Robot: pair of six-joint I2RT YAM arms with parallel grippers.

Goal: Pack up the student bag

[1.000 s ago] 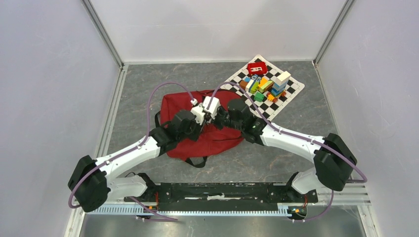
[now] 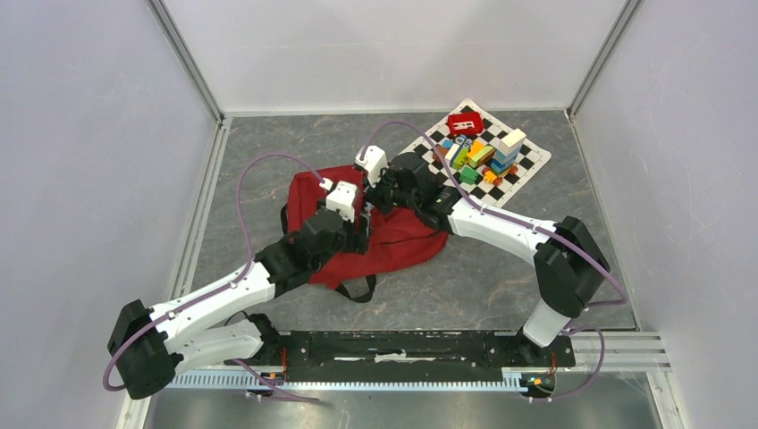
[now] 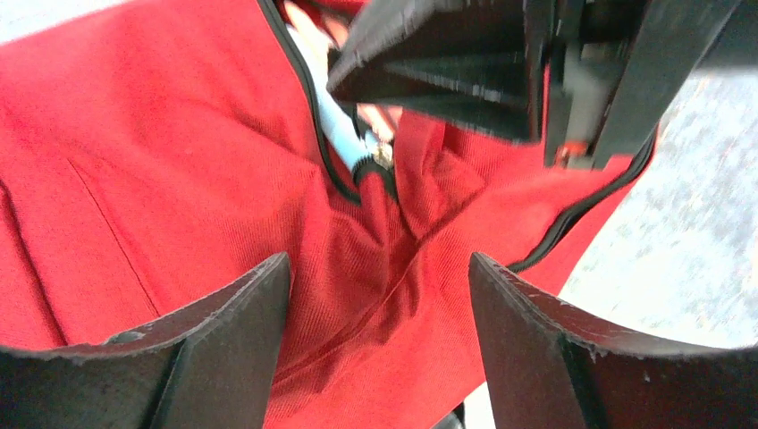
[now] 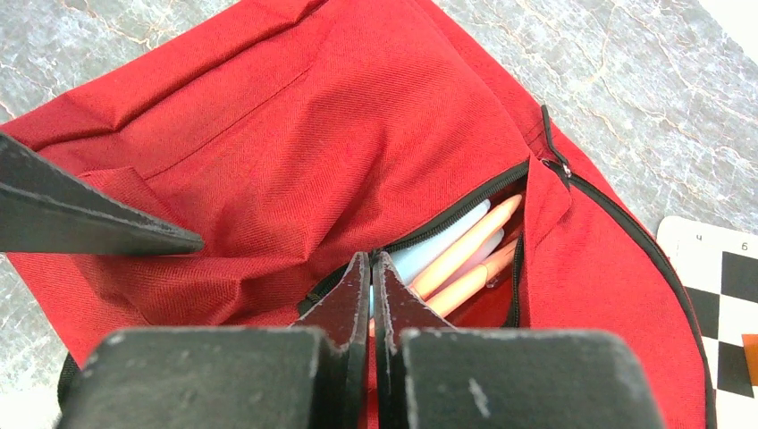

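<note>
The red bag lies on the floor, its zipped opening showing pale blue and peach-coloured items inside. My left gripper is open above the red fabric, with folds below and between its fingers but apparently none gripped. My right gripper is shut, its tips over the zipper at the near end of the opening; I cannot tell whether anything thin is between them. In the left wrist view it hangs above the opening, partly covering it.
A checkered mat at the back right carries coloured blocks and a red item. Grey floor is clear at the left and at the front right.
My left gripper has risen and drawn slightly left, and my right gripper has moved slightly down and to the left, toward the back. The two are further apart.
</note>
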